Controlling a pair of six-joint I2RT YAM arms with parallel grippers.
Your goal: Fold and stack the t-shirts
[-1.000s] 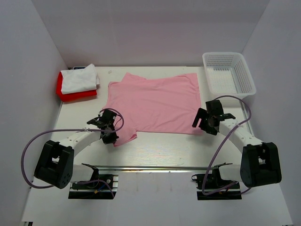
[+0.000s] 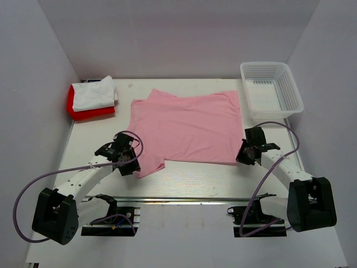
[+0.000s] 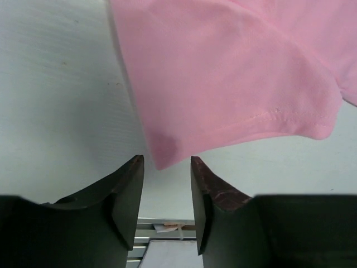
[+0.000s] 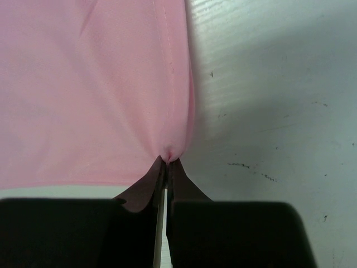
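Note:
A pink t-shirt (image 2: 189, 125) lies spread flat across the middle of the table, one sleeve pointing toward the front left. My left gripper is open over that sleeve's corner, and the pink tip (image 3: 162, 159) reaches just to the gap between its fingers without being clamped. At the shirt's front right corner, my right gripper is shut on the cloth. The pinched fabric (image 4: 172, 142) gathers into small creases at its fingertips.
A red bin (image 2: 92, 114) with folded white cloth (image 2: 93, 94) on it stands at the back left. An empty white basket (image 2: 270, 89) sits at the back right. The table's front strip (image 2: 195, 181) is bare.
My right gripper has gone from open to shut on the shirt's corner and moved slightly right and toward the front. The shirt has shifted a little the same way. My left gripper has opened.

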